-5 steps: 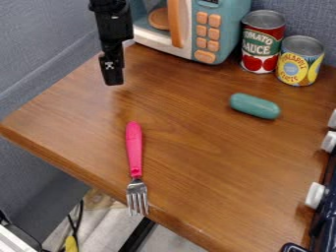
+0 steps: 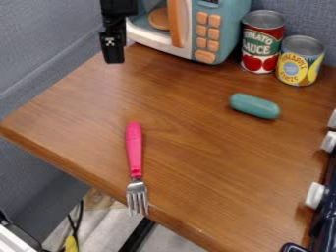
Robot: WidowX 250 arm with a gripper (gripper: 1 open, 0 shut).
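My black gripper [image 2: 113,47] hangs at the upper left of the camera view, above the table beside the toy microwave [image 2: 197,25]; whether its fingers are open or shut is unclear. A pink-handled fork [image 2: 134,150] lies on the wooden table [image 2: 79,123], tines toward the front. A teal cylindrical object [image 2: 254,105] lies at the right middle.
A tomato sauce can [image 2: 261,41] and a yellow can [image 2: 300,61] stand at the back right. A dark appliance with white knobs [image 2: 323,217] lines the right edge. The table between the fork and the teal object is clear.
My gripper has moved upward from where it hung lower over the table. The objects on the table look unmoved.
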